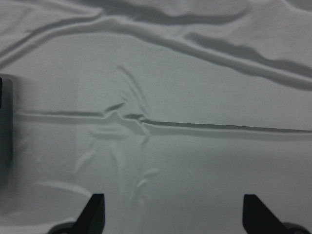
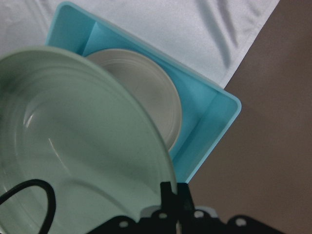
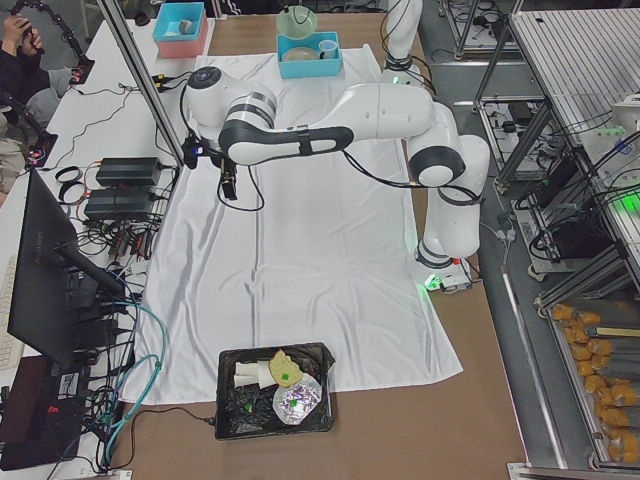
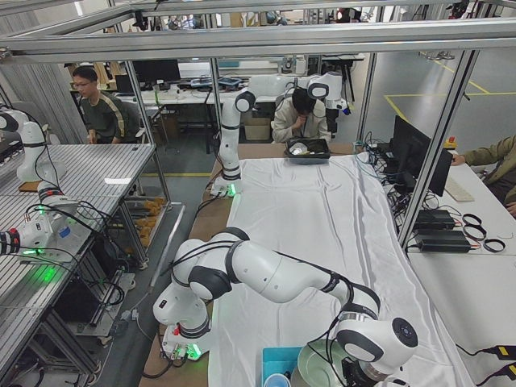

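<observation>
My right gripper is shut on the rim of a pale green bowl (image 2: 78, 126), which is held above and partly over a blue bin (image 2: 214, 117). A grey plate (image 2: 151, 92) lies inside the bin, and a light blue cup (image 4: 276, 380) shows there too. My left gripper stands open over the white cloth (image 1: 195, 165), with nothing between its fingers.
A black tray (image 3: 225, 400) with white items, a yellow piece and a foil-like round item sits at the cloth's end. Monitors, cables and metal frame posts (image 3: 150, 85) border the sides. The middle of the cloth is clear beneath the left arm.
</observation>
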